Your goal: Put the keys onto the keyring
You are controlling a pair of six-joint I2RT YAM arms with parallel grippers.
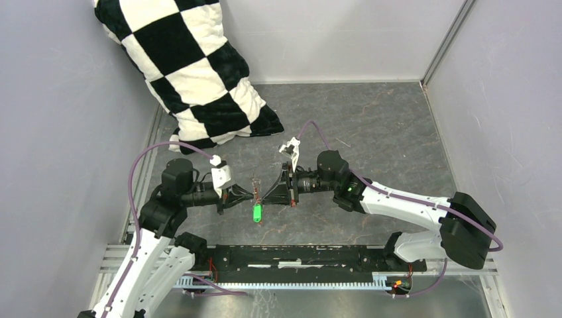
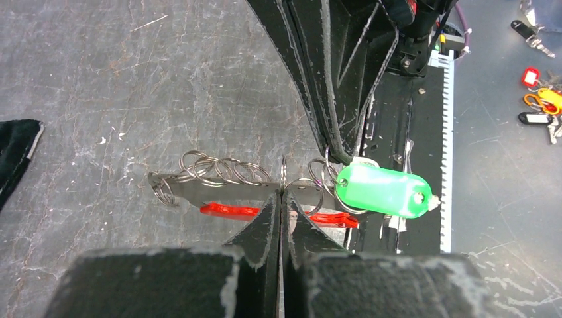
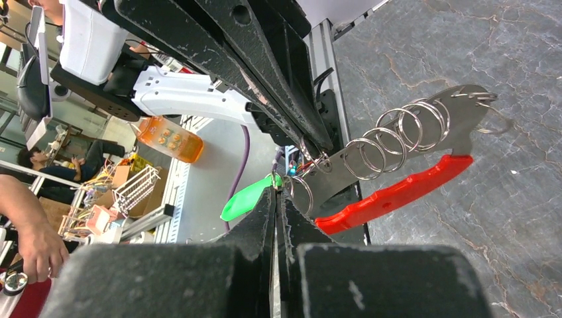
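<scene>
The grippers face each other above the floor. A grey metal strip with several wire rings [image 2: 225,189] and a red edge piece [image 3: 397,192] hangs between them; in the top view the strip [image 1: 256,184] is small. My left gripper is shut, with a thin ring [image 2: 283,171] standing edge-on at its fingertips. My right gripper is shut too, on a thin ring [image 3: 274,177] beside the green tag [image 3: 244,199]. In the left wrist view the green tag [image 2: 384,191] hangs close to the strip's end. Whether its ring is linked to the others, I cannot tell.
A checkered pillow [image 1: 192,73] leans at the back left, and the grey floor [image 1: 371,132] behind the arms is bare. Outside the front rail [image 2: 445,165], several tagged keys [image 2: 545,99] lie on a surface in the left wrist view.
</scene>
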